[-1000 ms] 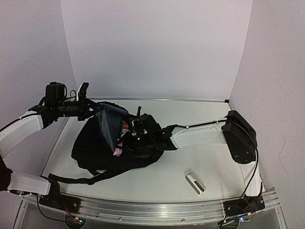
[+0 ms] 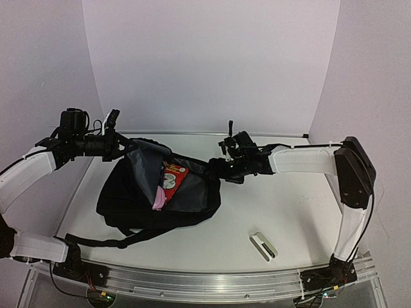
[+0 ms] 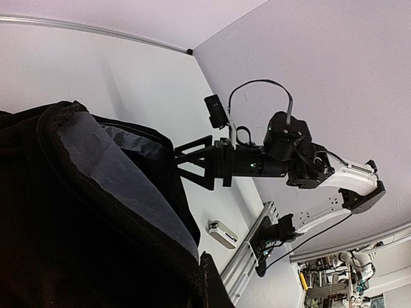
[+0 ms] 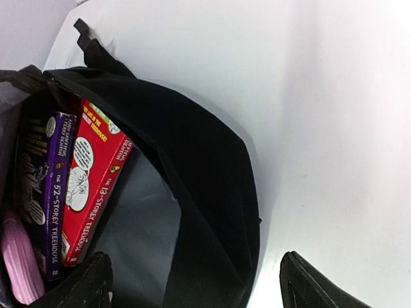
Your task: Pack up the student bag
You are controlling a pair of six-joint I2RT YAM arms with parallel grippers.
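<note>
The black bag [image 2: 119, 196] lies on its side with its mouth open. My left gripper [image 2: 131, 147] is shut on the edge of its upper flap [image 2: 146, 168], holding it raised; in the left wrist view the flap runs into the dark fingers [image 3: 213, 285]. Over the bag's right rim [image 4: 205, 212] my right gripper stands open, the rim lying between its spread fingers, not gripped. Inside the bag are a red book [image 4: 90, 179], a dark purple book [image 4: 54, 186] and a pink item [image 4: 19, 256] that looks like a soft case, partly hidden.
A small white and grey stapler-like object [image 2: 263, 246] lies on the white table [image 2: 282, 212] at front right. A black strap [image 2: 96, 242] trails from the bag toward the front left. Free table surface spreads to the right of the bag.
My right gripper was in the bag's mouth near the pink item, and is now at the right rim. The left arm and the bag look almost unmoved.
</note>
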